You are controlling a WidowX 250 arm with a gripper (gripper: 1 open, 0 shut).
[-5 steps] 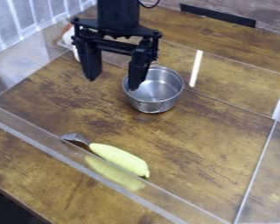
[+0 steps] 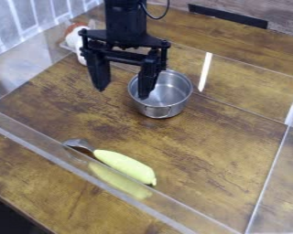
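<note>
My black gripper (image 2: 122, 77) hangs open over the back middle of the wooden table, its two fingers spread wide apart with nothing visible between them. Its right finger is in front of the steel pot (image 2: 164, 102), which stands upright. A pale yellow-green elongated object (image 2: 124, 164), like corn or a banana, lies at the front, with a metal utensil (image 2: 78, 144) just to its left.
A white and reddish object (image 2: 77, 38) sits at the back left, partly behind the arm. Clear plastic walls border the table area. Bare wood (image 2: 216, 160) fills much of the right and left.
The gripper has shifted slightly down in the view, with a small change in the arm's pose. The objects on the table have not moved.
</note>
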